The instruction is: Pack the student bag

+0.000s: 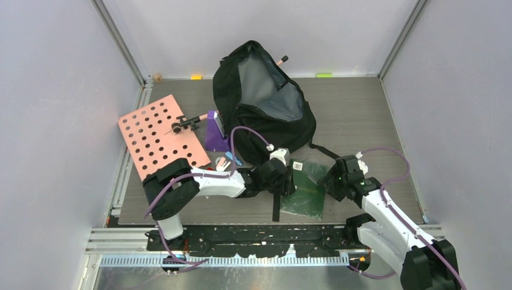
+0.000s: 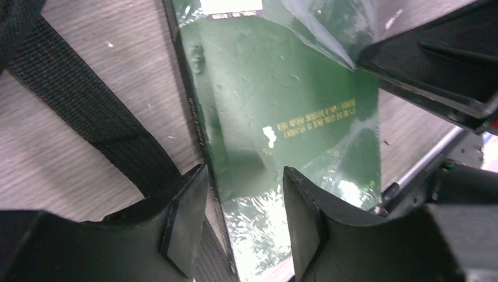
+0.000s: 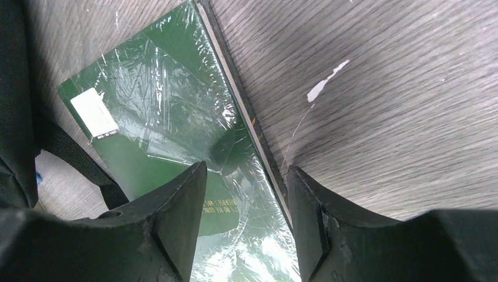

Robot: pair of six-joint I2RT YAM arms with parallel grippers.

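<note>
A green notebook [image 1: 305,196] in clear plastic, with a white label, lies on the table below the black backpack [image 1: 272,127]. My left gripper is over its left edge, beside a black strap [image 2: 88,103], its fingers part open with the notebook showing between them. At the opposite long edge is my right gripper, fingers also apart, straddling that edge from just above. I cannot tell whether either touches it.
A pink perforated board [image 1: 157,133], a purple object [image 1: 214,136] and small tools lie to the left. Bare table [image 1: 356,115] is free at the back right.
</note>
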